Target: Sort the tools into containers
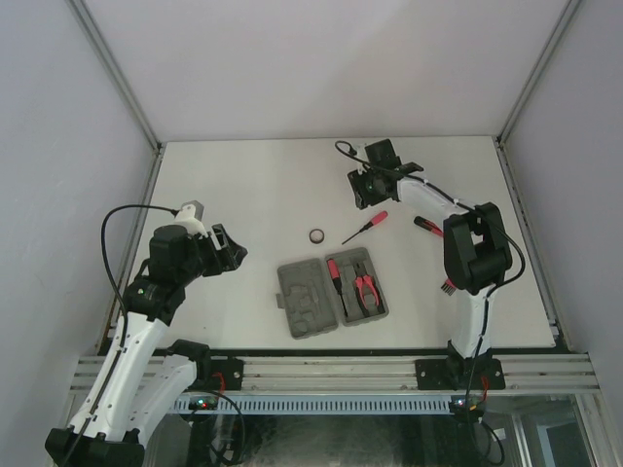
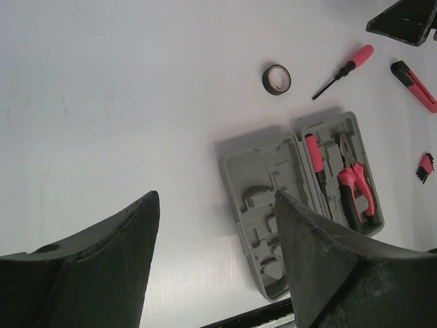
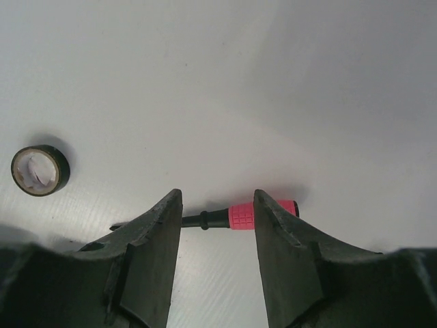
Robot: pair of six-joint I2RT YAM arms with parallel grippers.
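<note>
A screwdriver with a red handle lies loose on the white table, its dark shaft slanting down-left toward the toolbox. Above it hangs my right gripper, open; in the right wrist view the screwdriver's collar shows beyond the gap, with no grip on it. The grey toolbox lies unfolded: the left half is empty, the right half holds another red-handled screwdriver and red pliers. My left gripper stands wide open at the left, holding nothing.
A roll of dark tape rests left of the loose screwdriver. Farther right lie a red cutter knife and a small red brush-like tool. The table's left and back areas are bare.
</note>
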